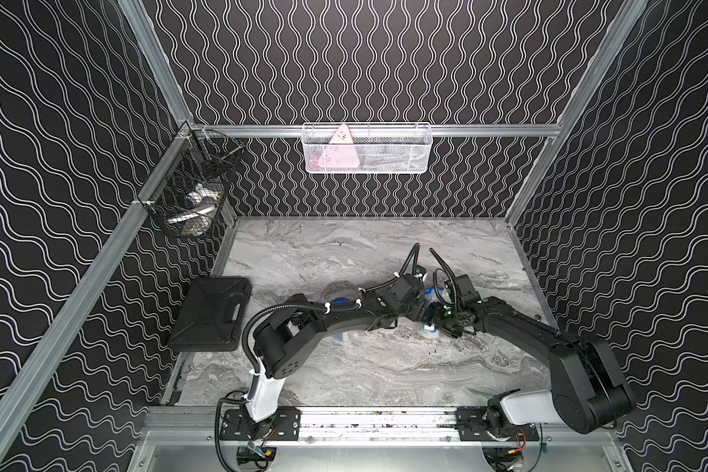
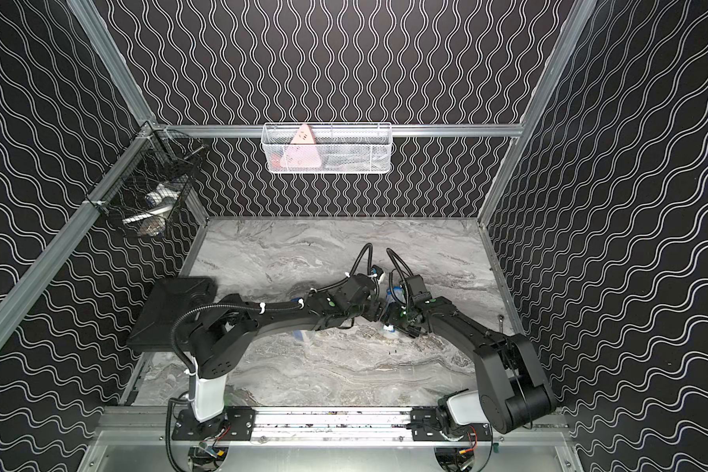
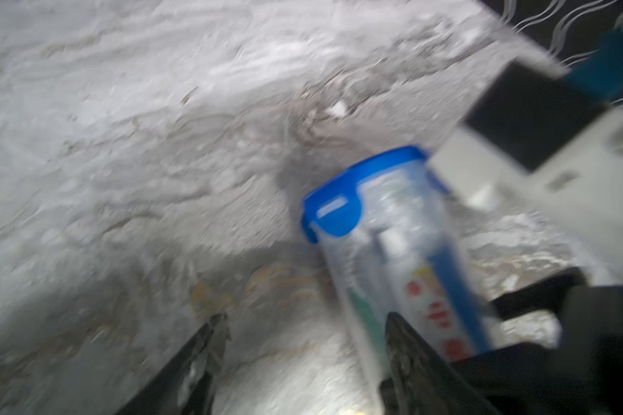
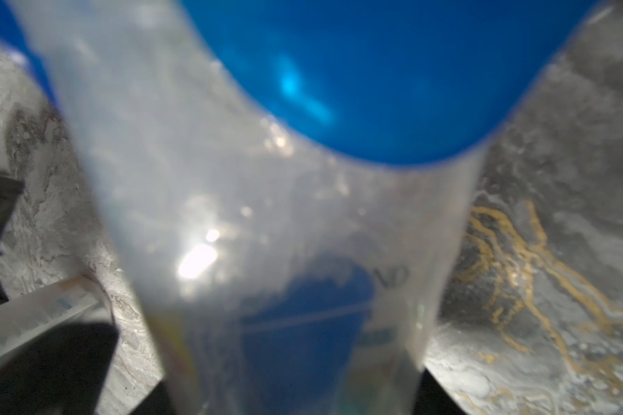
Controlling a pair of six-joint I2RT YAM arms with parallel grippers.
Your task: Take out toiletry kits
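Observation:
A clear container (image 3: pixel 422 276) with a blue lid stands mid-table, with bottles and tubes inside. In the right wrist view it fills the middle, its blue lid (image 4: pixel 394 69) at the top. My right gripper has one finger on each side of its wall; whether they press on it is unclear. From the left my left gripper comes close, fingers apart, nothing between its fingers; its right finger (image 3: pixel 408 346) overlaps the container in view. Blue bits of a second container (image 1: pixel 338 336) show around my left arm, which covers most of it.
The right gripper's pale mount (image 3: pixel 553 173) is very close to the left one. A black case (image 1: pixel 210 314) lies at the left. A white mesh basket (image 1: pixel 367 161) and a black wire basket (image 1: pixel 192 192) hang on the frame. The back of the table is bare.

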